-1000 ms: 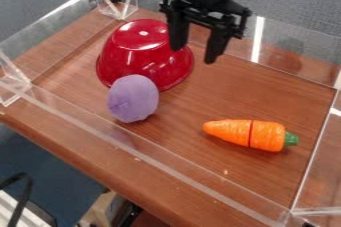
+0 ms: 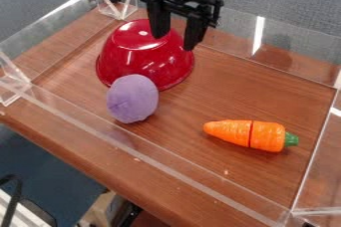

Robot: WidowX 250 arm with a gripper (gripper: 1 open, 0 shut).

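An upturned red bowl rests on the wooden surface, and my black gripper hangs open over its top, fingertips spread to either side near the upper right of the bowl. A purple oval object lies just in front of the bowl. An orange carrot with a green end lies to the right.
Clear plastic walls border the wooden surface on the sides. Open wood surrounds the carrot and fills the middle right. Below the front edge are dark floor and some objects.
My gripper has moved left and slightly up, from right of the bowl to over its top. The bowl, purple object and carrot have not moved.
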